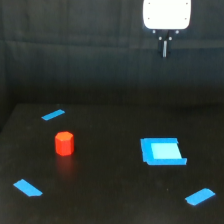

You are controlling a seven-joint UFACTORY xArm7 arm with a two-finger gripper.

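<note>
A bright red-orange block [64, 144] with angled sides stands on the dark table at the left of the camera view. To the right of centre, a pale square [165, 151] bordered by blue tape lies flat on the table. High at the top, right of centre, hangs my white gripper [165, 52] with a thin grey piece pointing down. It is far above and to the right of the block, touching nothing. Its fingers are too small to make out, so I cannot tell whether it is open or shut.
Blue tape strips mark the work area: one at the back left [53, 115], one at the front left [27, 188] and one at the front right [200, 197]. Between the block and the taped square the black table is bare. A dark curtain [80, 60] hangs behind.
</note>
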